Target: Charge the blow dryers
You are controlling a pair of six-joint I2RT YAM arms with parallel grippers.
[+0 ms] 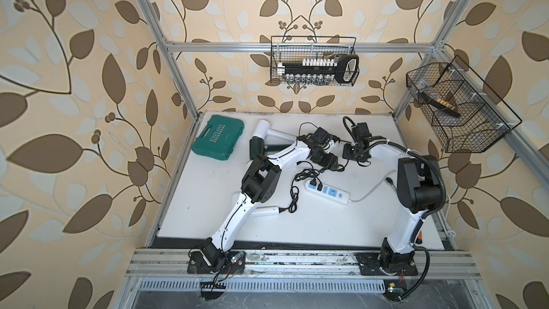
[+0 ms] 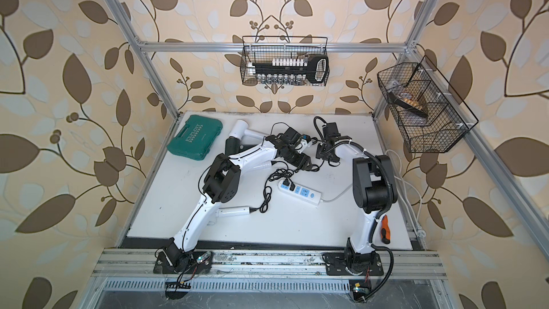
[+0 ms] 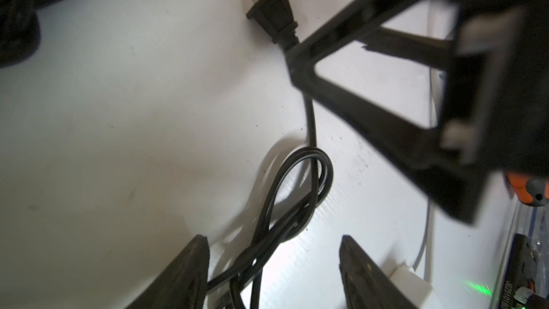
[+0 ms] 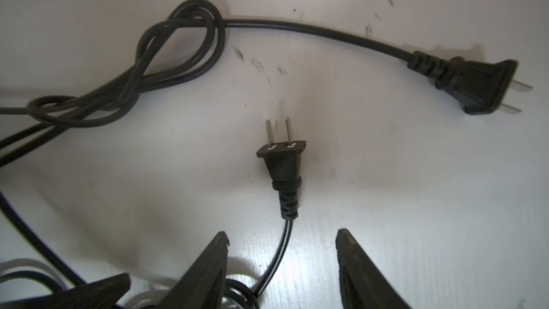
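In the top left view, a white power strip (image 1: 343, 196) lies mid-table, black plugs (image 1: 319, 186) at its left end. White blow dryers (image 1: 265, 211) lie to the left, one partly under my left arm. Black cord passes below my open left gripper, and a two-pin plug (image 3: 273, 11) lies beyond. My right gripper is part open with no plug between its fingers. Ahead of it one black plug (image 4: 284, 163) lies with its pins pointing away; its cord runs back between the fingers. Another plug (image 4: 486, 87) rests farther right.
A green case (image 1: 218, 136) sits at the back left. An orange-handled tool (image 2: 385, 230) lies near the right front edge. Wire baskets (image 1: 313, 63) hang on the back and right walls. Both grippers are close together, and the front middle of the table is clear.
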